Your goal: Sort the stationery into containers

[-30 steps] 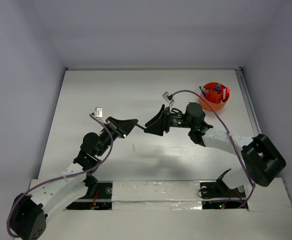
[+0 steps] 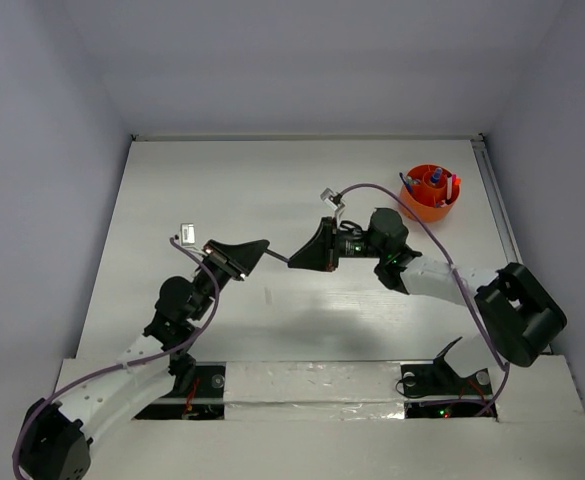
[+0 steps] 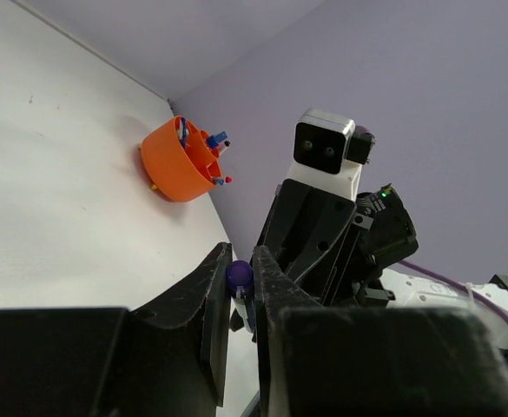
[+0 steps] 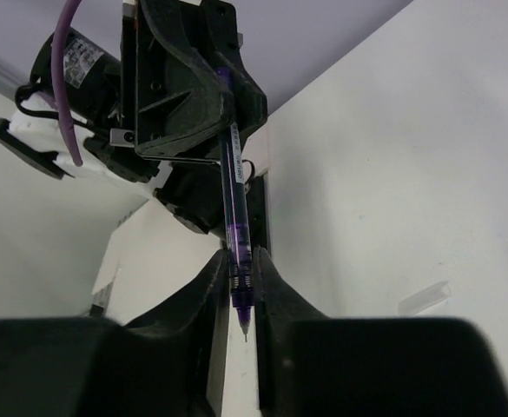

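A slim purple-and-dark pen (image 4: 235, 191) spans the two grippers above the middle of the table. My left gripper (image 2: 266, 247) is shut on one end; in the left wrist view the purple end (image 3: 240, 276) shows between its fingers. My right gripper (image 2: 292, 262) is shut on the other end, and the right wrist view shows the pen's tip just past its fingertips. An orange round organiser (image 2: 426, 208) with several pens and other stationery stands at the back right of the table, also seen in the left wrist view.
The white tabletop (image 2: 192, 180) is otherwise clear at the back and left. A small clear strip (image 4: 423, 297) lies on it beneath the grippers. Grey walls surround the table, and purple cables run along both arms.
Over the last second my left arm has shifted slightly left, and my right gripper's fingers look closer together on the pen. The organiser has not moved.
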